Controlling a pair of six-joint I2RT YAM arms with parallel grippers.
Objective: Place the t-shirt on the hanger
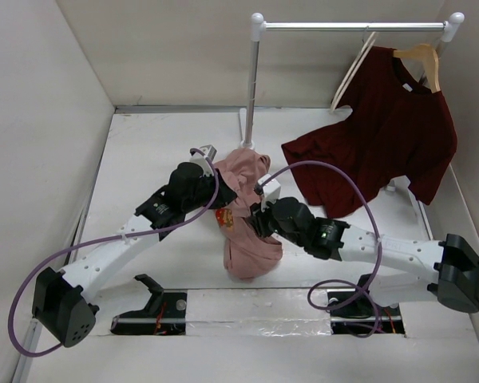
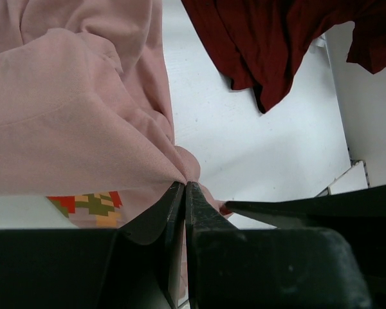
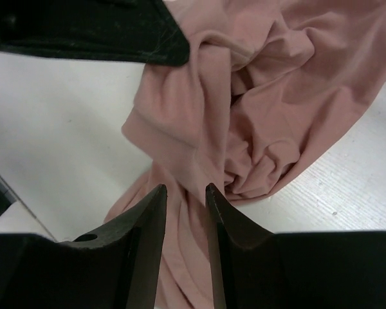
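A crumpled pink T-shirt point(image 1: 251, 249) with a colourful print lies on the white floor below the rail's left post. My left gripper is shut on a fold of it, which rises to the fingertips in the left wrist view. Over the shirt's right part is my right gripper, its fingers part open above the cloth, with no cloth clearly held between them. A black finger of the other arm reaches into the top of the right wrist view.
A maroon T-shirt point(image 1: 383, 144) hangs on a wooden hanger point(image 1: 423, 56) at the right of the rail point(image 1: 335, 26). Pale empty hangers point(image 1: 353, 68) hang beside it. Bare floor lies to the left.
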